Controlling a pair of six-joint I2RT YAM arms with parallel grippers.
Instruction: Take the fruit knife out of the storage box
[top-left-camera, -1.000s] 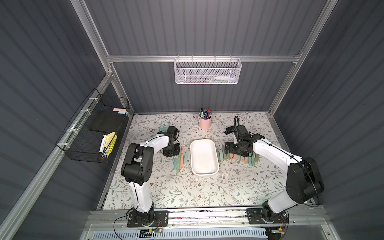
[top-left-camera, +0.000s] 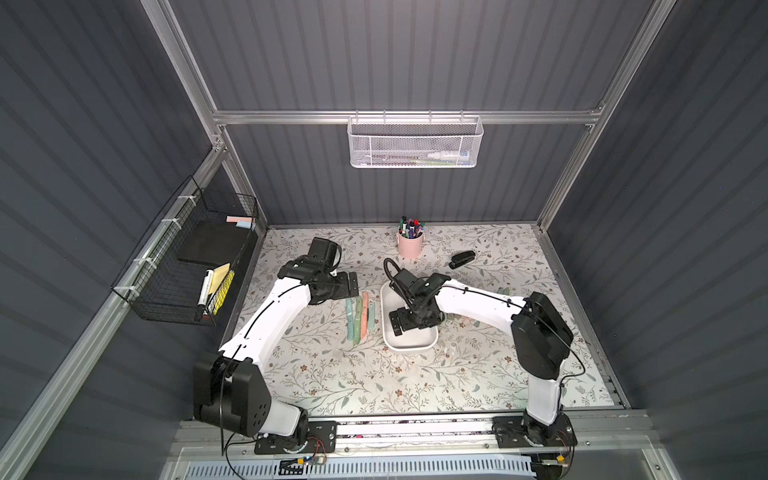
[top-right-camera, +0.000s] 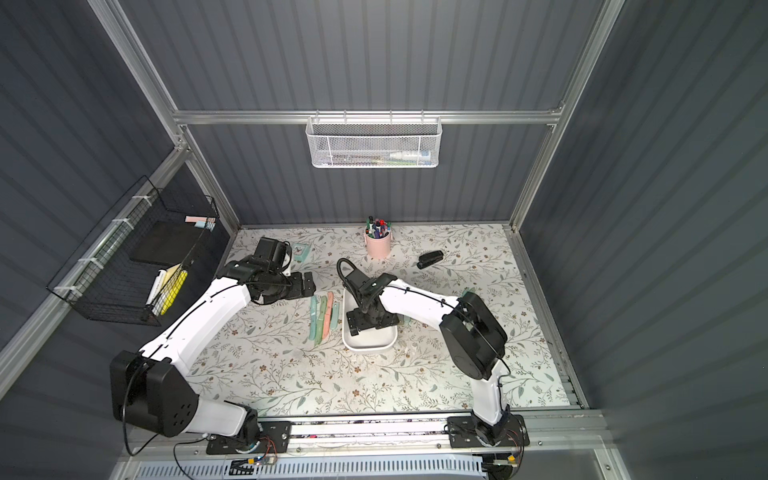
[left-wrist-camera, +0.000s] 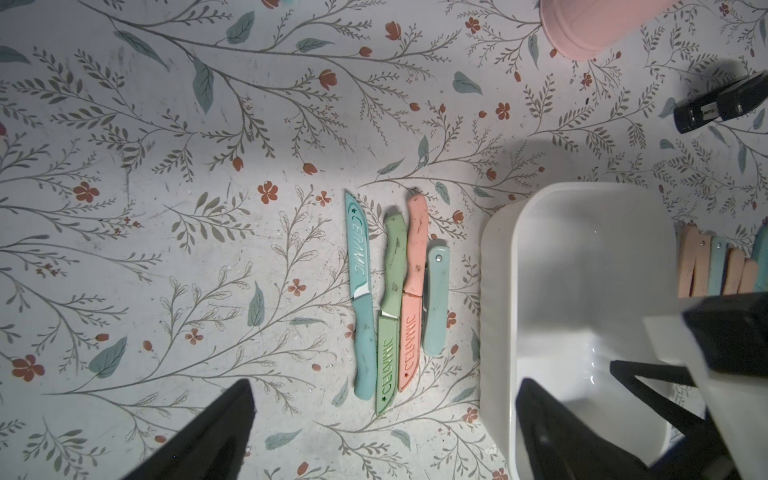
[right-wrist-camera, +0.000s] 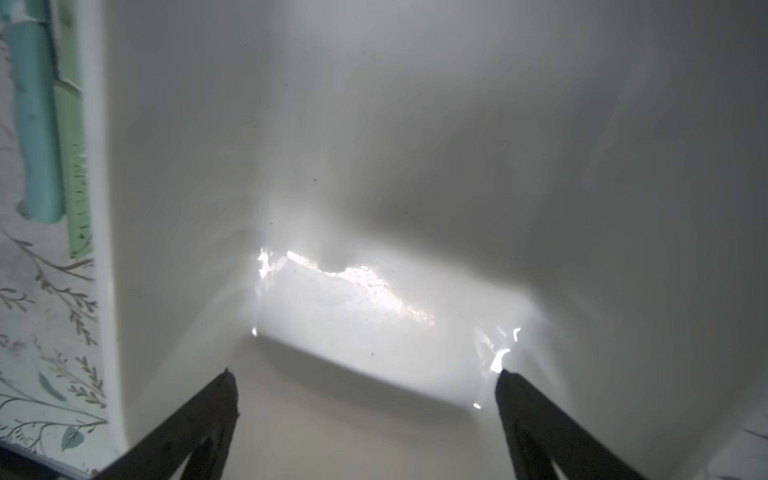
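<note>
The white storage box (top-left-camera: 409, 342) shows a bare inside in the right wrist view, with no knife visible in it. Left of it lie a blue fruit knife (left-wrist-camera: 364, 336), a green one (left-wrist-camera: 389, 356), a pink one (left-wrist-camera: 413, 240) and a short pale-blue folded one (left-wrist-camera: 436, 304) on the table. My right gripper is open down over the box, nothing between its blurred fingers. My left gripper is open and raised above and behind the knives on the left, holding nothing.
More knives (left-wrist-camera: 704, 264) lie right of the box, mostly hidden by my right arm. A pink pen cup (top-left-camera: 409, 246) and black stapler (top-left-camera: 461, 259) stand behind. The front of the table (top-left-camera: 472, 376) is clear. Wire baskets hang on the back and left walls.
My right gripper has swung leftward from over the right-hand knives to over the box. My left arm has risen and extended away from the knives it was over.
</note>
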